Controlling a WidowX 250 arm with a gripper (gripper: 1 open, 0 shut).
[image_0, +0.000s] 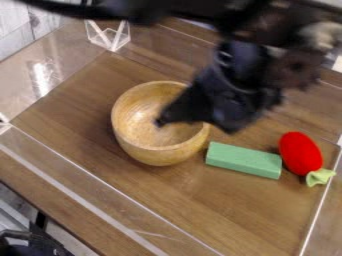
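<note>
A round wooden bowl (147, 135) sits on the wooden table, its inside showing nothing clear. Just right of it lies a green block (243, 160), and beside that a red object (301, 150) with a pale green tip. My dark gripper (201, 105) hangs blurred above the bowl's right side and the green block; I cannot make out its fingertips or whether it holds anything.
A clear-walled edge runs along the left and front of the wooden table (160, 210). A small clear plastic piece (107, 32) stands at the back left. The front and left of the table are clear.
</note>
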